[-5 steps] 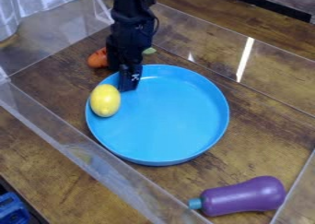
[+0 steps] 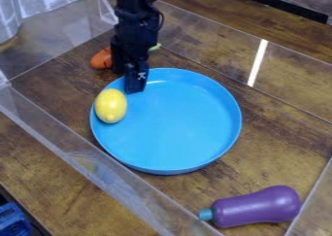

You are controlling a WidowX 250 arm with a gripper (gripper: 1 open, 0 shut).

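The black robot gripper (image 2: 131, 77) points down at the back-left rim of a round blue plate (image 2: 182, 123), its fingers open. On the plate's left side lies a yellow oval object (image 2: 111, 106). An orange carrot-like object (image 2: 103, 57) lies behind the gripper, partly hidden by it.
A purple eggplant toy (image 2: 255, 206) lies at the front right. Clear plastic walls border the wooden surface (image 2: 58, 152). A blue item (image 2: 11, 221) shows at the lower-left corner. The wood right of the plate is bare.
The gripper and arm have shifted slightly to the left. The plate and the other objects look unmoved, except the carrot-like object, which has shifted slightly back and to the left.
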